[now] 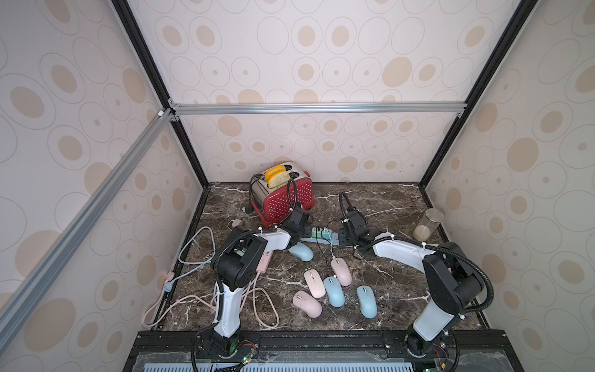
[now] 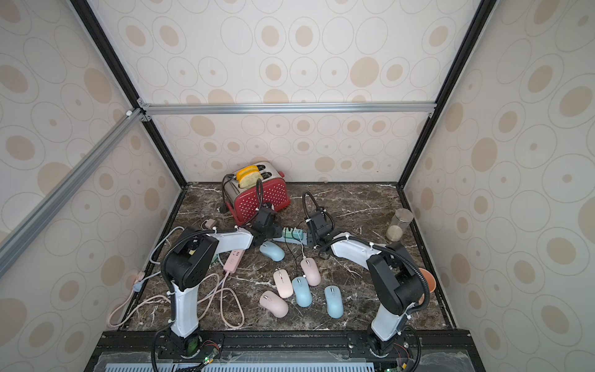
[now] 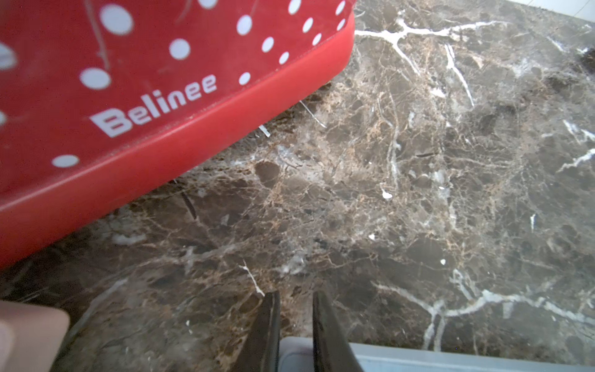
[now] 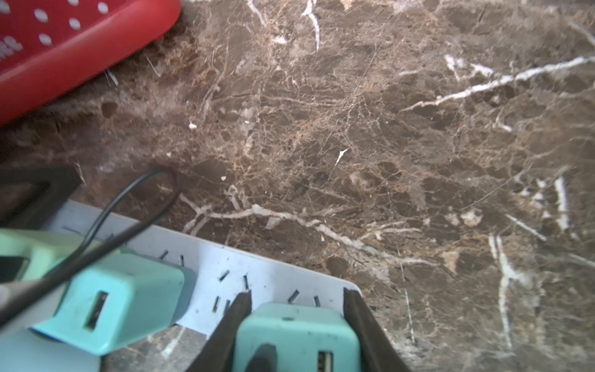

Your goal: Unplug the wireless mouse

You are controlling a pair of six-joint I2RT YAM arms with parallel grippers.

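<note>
A light grey-blue power strip [image 4: 217, 279] lies mid-table. It holds green and cyan plugs [image 4: 124, 300] with cables looping over them. My right gripper is shut on a cyan plug at the strip's right part. My left gripper is shut low over the strip's left end, near the red toaster; what lies between its fingers is hidden. Pink mice [image 1: 341, 271] and blue mice [image 1: 367, 300] lie in front; a white cable runs to the upper pink one.
The red toaster [image 1: 279, 201] stands behind the left gripper. A pink power strip [image 2: 233, 260] and cables lie at left. A glass jar [image 1: 429, 223] stands at far right. The back right table is fairly clear.
</note>
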